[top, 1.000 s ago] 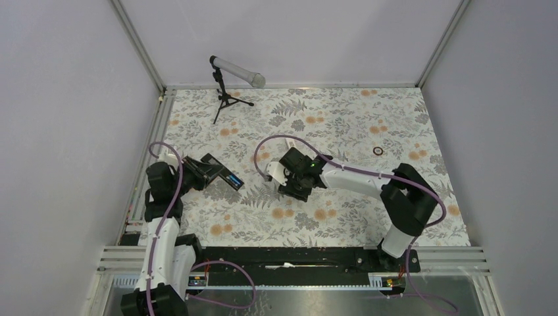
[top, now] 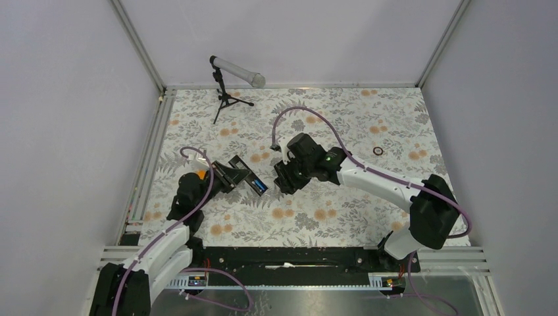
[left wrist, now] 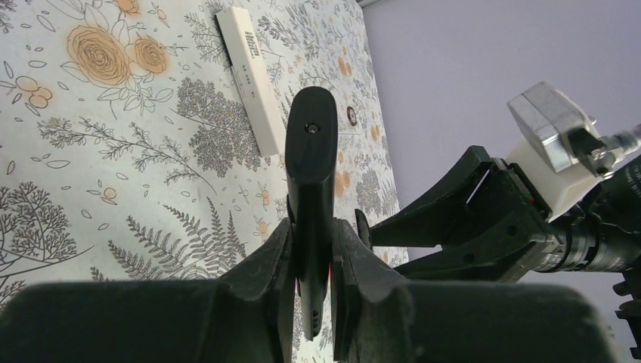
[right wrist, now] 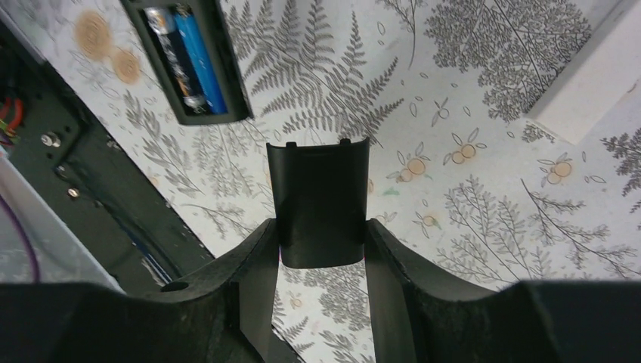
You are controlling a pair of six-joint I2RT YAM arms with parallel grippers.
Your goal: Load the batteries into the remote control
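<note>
The black remote control (top: 256,184) is off to the left in the top view, with my left gripper (top: 243,175) shut on it. Two batteries, one blue (right wrist: 201,64) and one dark with a silver end (right wrist: 178,62), lie side by side in its uncovered compartment. From the left wrist the remote (left wrist: 311,144) appears edge-on between the fingers. My right gripper is shut on a black battery cover (right wrist: 320,200), whose two small tabs point away from the fingers. Cover and remote are apart.
A long white box (left wrist: 253,79) lies on the flowered table behind the grippers. A tripod with a clear tube (top: 238,71) stands at the back left, a small dark ring (top: 378,151) at the right. The table's front middle is clear.
My left gripper has moved right with the remote, towards the right gripper. The right gripper has shifted slightly and its wrist has turned. The gap between the two has narrowed.
</note>
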